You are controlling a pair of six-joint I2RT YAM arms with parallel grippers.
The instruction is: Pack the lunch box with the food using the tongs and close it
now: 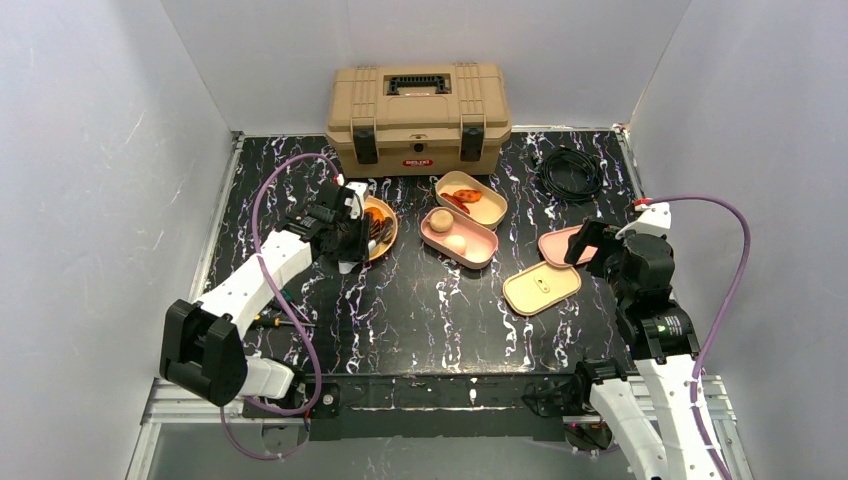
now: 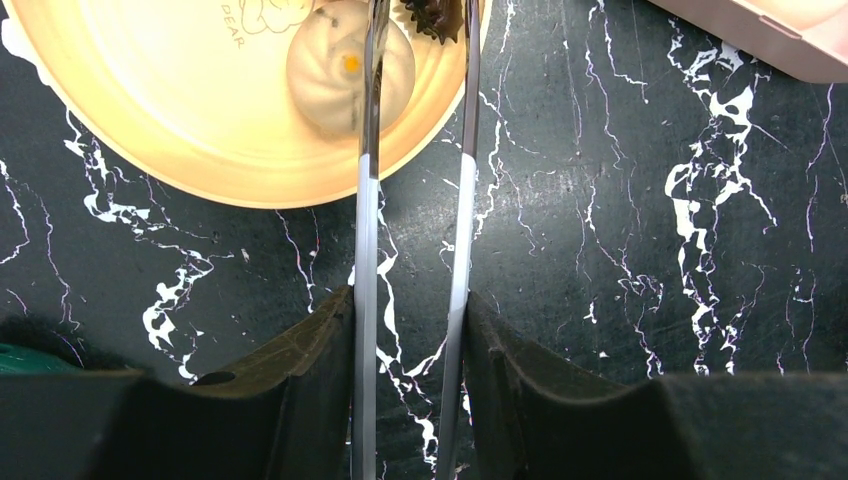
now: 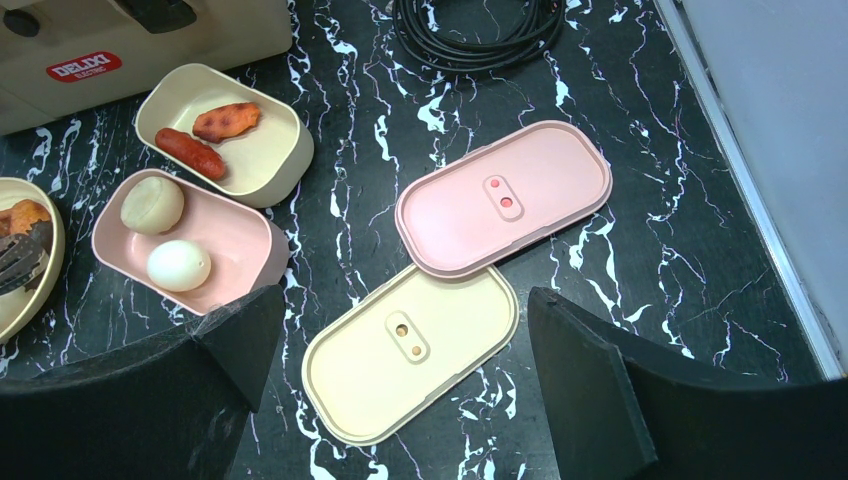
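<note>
My left gripper stands open over the left side, its fingers on either side of a pair of metal tongs with pale handles. The tongs reach over a round yellow plate, which holds a pleated bun and a dark spiky piece of food near the tongs' far end. Two round pale foods sit in the pink box. A sausage and a browned piece lie in the cream box. Above the lids, my right gripper is open and empty.
A pink lid overlaps the cream lid on the right. A tan toolbox stands at the back, with a coiled black cable at back right. Tools lie at left. The front middle of the table is clear.
</note>
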